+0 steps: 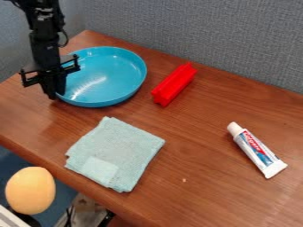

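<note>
My black gripper (50,82) hangs at the upper left, low at the left rim of a blue plate (104,74) on the wooden table. Its fingertips are dark and small, so whether they hold the rim or are apart from it is unclear.
A red block (174,84) lies right of the plate, a folded pale cloth (116,152) at front center, a toothpaste tube (256,149) at the right. An orange egg-shaped object (30,191) is beyond the table's front edge at lower left. The table's middle is clear; a grey wall runs behind.
</note>
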